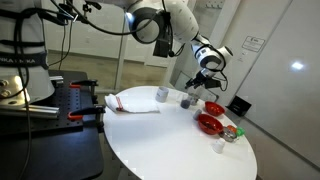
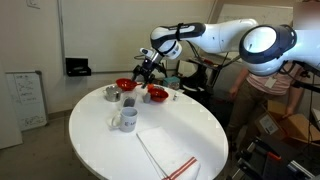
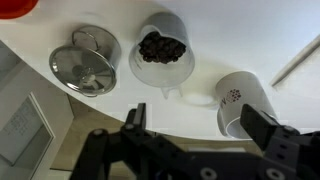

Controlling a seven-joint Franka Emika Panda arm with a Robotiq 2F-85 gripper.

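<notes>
My gripper hangs above the far part of the white table, open, with nothing between its fingers. In the wrist view, a pale cup with dark bean-like bits inside lies ahead of it. To the right is a white mug with a small printed mark. On the left sits a shiny metal pot with a lid. In exterior view 2 the gripper is over the back of the table, near the red bowls, apart from everything on the table.
Two red bowls, a nearer one and a farther one, stand toward the table's far right edge. A small white item is close by. A whitish cloth lies flat. The table's near right area is clear.
</notes>
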